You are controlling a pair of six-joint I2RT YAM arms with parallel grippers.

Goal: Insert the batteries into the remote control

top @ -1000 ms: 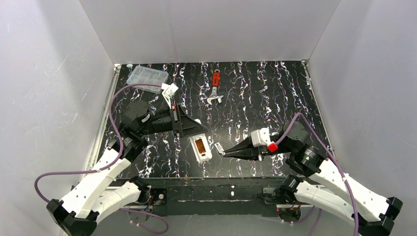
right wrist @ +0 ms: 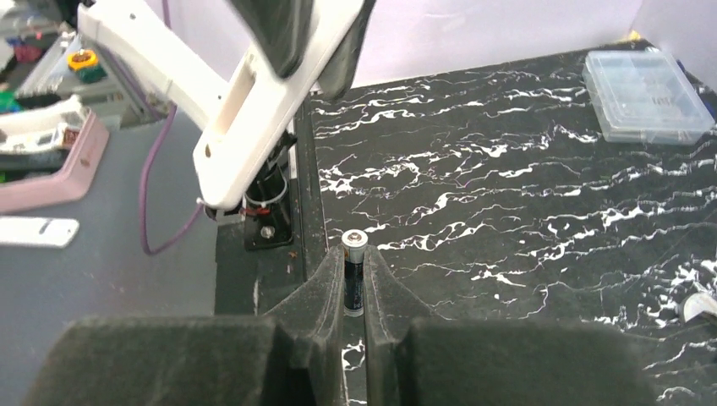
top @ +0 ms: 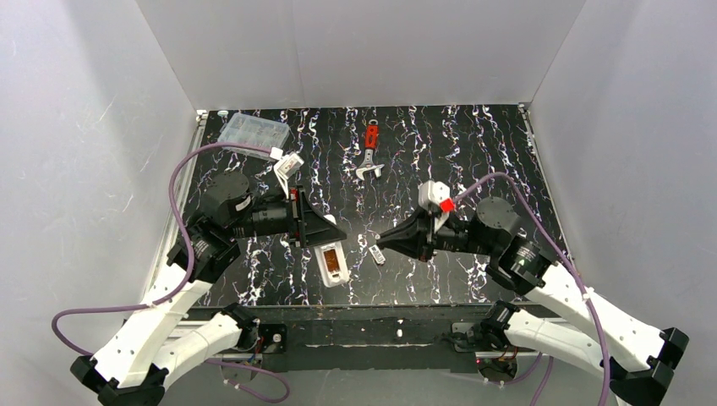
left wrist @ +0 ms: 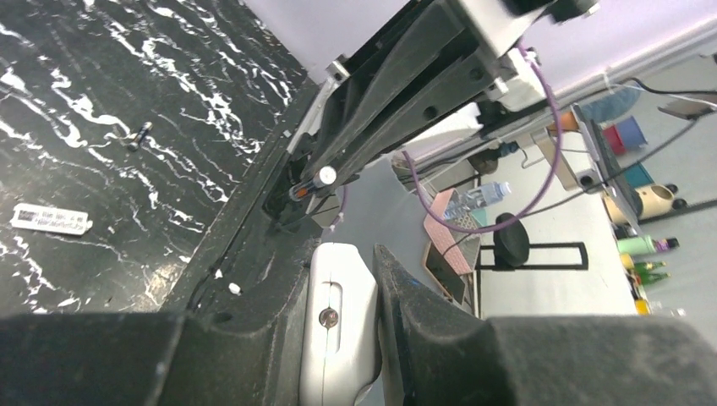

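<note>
My left gripper (top: pixel 343 236) is shut on the white remote control (top: pixel 332 266), whose open battery compartment faces up in the top view. The remote's end (left wrist: pixel 340 330) sticks out between the left fingers. To its right, apart from the remote, my right gripper (top: pixel 380 244) is shut on a battery (right wrist: pixel 353 275). That battery's silver end shows above the fingertips in the right wrist view. The white battery cover (top: pixel 377 255) lies loose on the table. A small dark cylinder (left wrist: pixel 140 136), apparently another battery, rests on the table in the left wrist view.
At the back left stands a clear plastic box (top: pixel 254 134). A red-handled wrench (top: pixel 369 150) lies at the back middle. The black marbled table (top: pixel 457 144) is clear around the wrench, and its front edge runs close below the remote.
Both arms have moved. The left gripper carried the remote slightly left. My right gripper went a little left and farther from the front edge, its wrist turning so the cover shows below its tips.
</note>
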